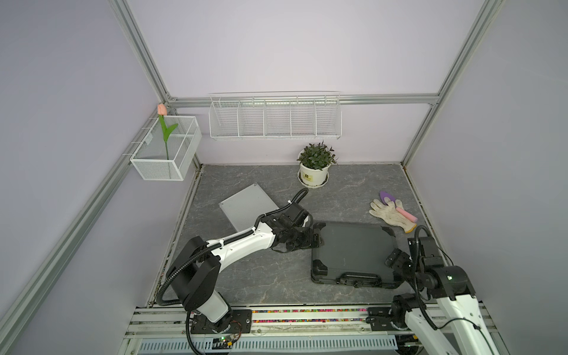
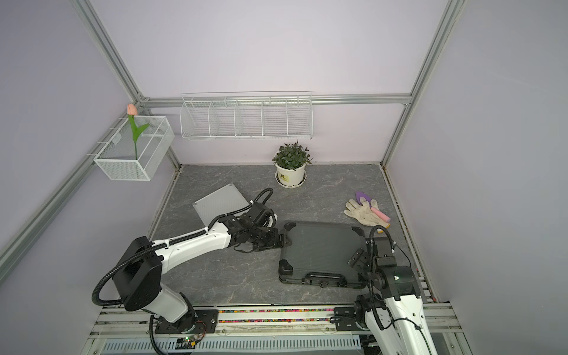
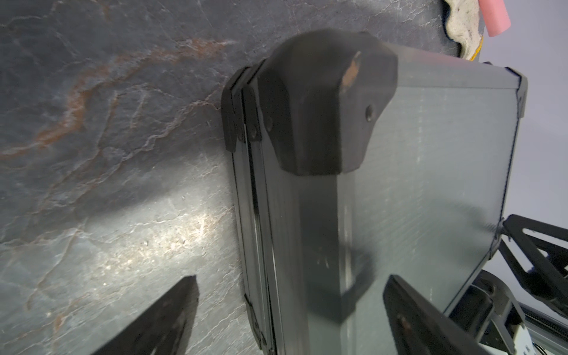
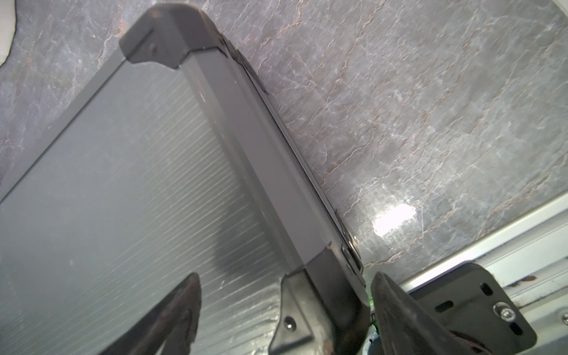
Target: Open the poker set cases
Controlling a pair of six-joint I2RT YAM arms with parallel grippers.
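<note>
The dark grey poker set case (image 1: 355,248) lies flat on the table with its lid closed. Its carrying handle (image 1: 358,276) faces the front edge. At the case's left side, my left gripper (image 1: 314,240) is open; in the left wrist view its fingers (image 3: 168,322) stand wide apart, with the case's side edge (image 3: 349,236) between and beyond them. My right gripper (image 1: 397,260) hangs open over the right side, and the front right corner piece (image 4: 322,301) shows between its fingers. The latches are too small or hidden to make out clearly.
A silver laptop-like panel (image 1: 248,204) lies behind the left arm. A potted plant (image 1: 313,176) stands at the back. White gloves (image 1: 387,213) and a pink-handled tool (image 1: 406,214) lie behind the case on the right. Bare table lies to the case's left front.
</note>
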